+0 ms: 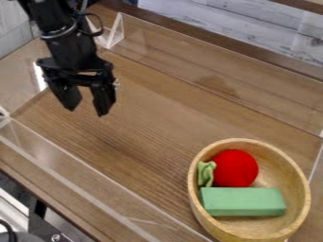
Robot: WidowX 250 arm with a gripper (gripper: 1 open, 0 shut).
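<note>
My black gripper [85, 99] hangs open over the left part of the wooden table, its two fingers apart with nothing visible between them. At the lower right a round light wooden bowl [289, 177] holds a red ball [236, 166], a green rectangular block [244, 201] and a small crumpled light-green item [205, 174]. The gripper is well apart from the bowl, up and to the left of it.
The table [158, 123] is bare across its middle and back. Clear low walls or edges run along its left side and back, with pale boards beyond at the upper right.
</note>
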